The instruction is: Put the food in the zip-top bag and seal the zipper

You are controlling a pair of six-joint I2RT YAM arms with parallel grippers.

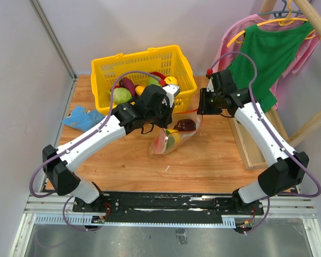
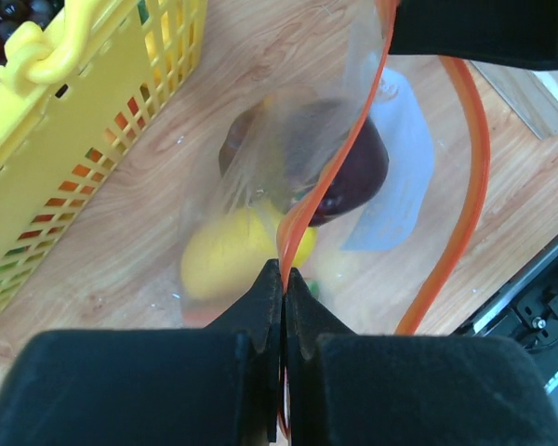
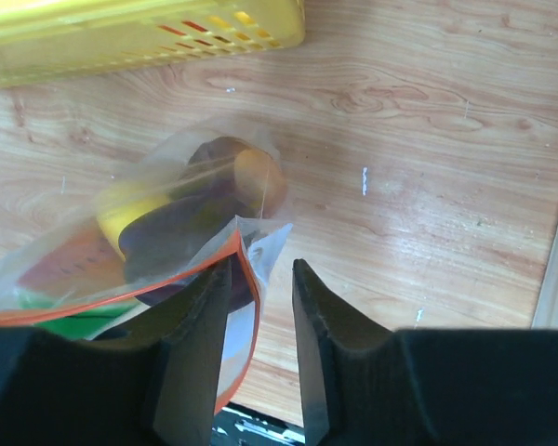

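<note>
A clear zip top bag with an orange rim (image 1: 174, 140) hangs low over the table between both arms. Inside it are a dark purple item (image 1: 185, 125) and a yellow item (image 2: 232, 249), with some green and reddish pieces beside them. The left gripper is shut on the orange rim, which runs down between its fingertips. At the bag's other corner, the right gripper stands partly open. The orange corner lies between its fingers, close against the left finger (image 3: 197, 321) and clear of the right finger (image 3: 309, 311).
Behind the bag stands a yellow basket (image 1: 109, 68) of assorted food. A blue cloth (image 1: 83, 118) lies at the left. A wooden rack with a green top (image 1: 265, 59) occupies the right side. Bare table (image 1: 117, 168) shows in front.
</note>
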